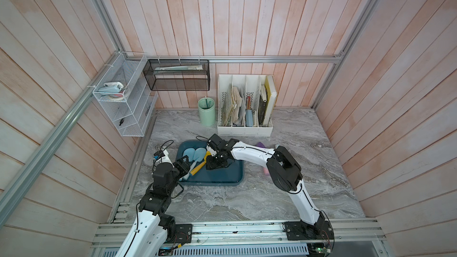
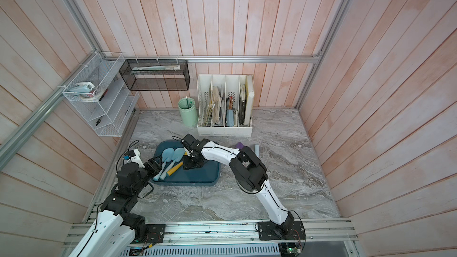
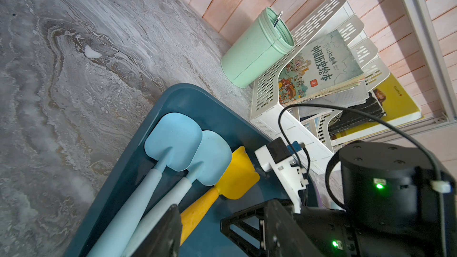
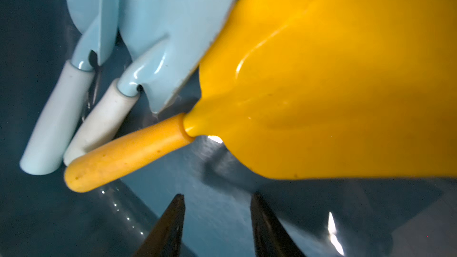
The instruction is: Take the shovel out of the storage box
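Note:
A dark teal storage box (image 1: 220, 178) holds a yellow shovel (image 3: 234, 176) and two pale blue shovels (image 3: 173, 138) (image 3: 211, 157), lying side by side. In the right wrist view the yellow handle (image 4: 126, 157) is above and left of my right gripper, whose fingertips stand apart over box floor; whether it grips anything hidden I cannot tell. My right arm reaches low over the box from the right. My left gripper is open at the box's left side, nothing visible between its fingers.
A green canister (image 1: 206, 113) and white book organizer (image 1: 245, 130) stand at the back. Wire baskets (image 1: 176, 83) hang on the rails. A purple object (image 2: 239, 145) lies right of the box. The counter is clear at front and far right.

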